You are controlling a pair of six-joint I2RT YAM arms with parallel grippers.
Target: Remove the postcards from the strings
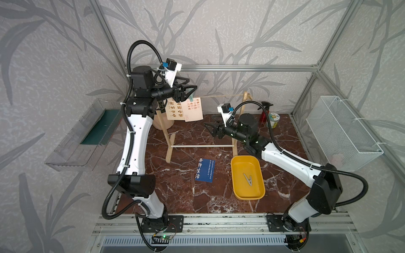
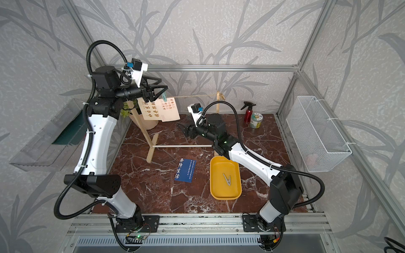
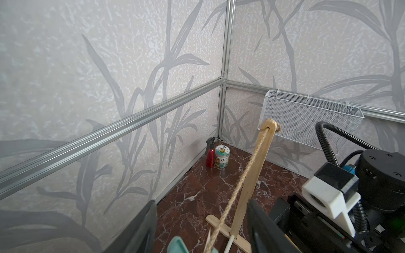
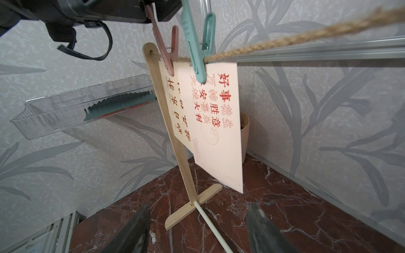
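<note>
Two cream postcards with printed characters [image 4: 215, 126] hang on the string [image 4: 295, 40], one under a pink clip [image 4: 166, 63], one under a teal clip [image 4: 198, 63]. My left gripper [image 1: 187, 90] is raised just above the string at the clips, its fingers apart; in the left wrist view the teal clip and string show between them. My right gripper [image 1: 211, 128] stands open lower, in front of the string to the right of the cards, facing them.
A blue postcard [image 1: 204, 170] lies flat. A yellow tray [image 1: 236, 181] holds a grey clip. A wooden stand, plant pot, spray bottle [image 2: 247, 113] and can [image 2: 256, 122] stand behind; baskets hang on both sides.
</note>
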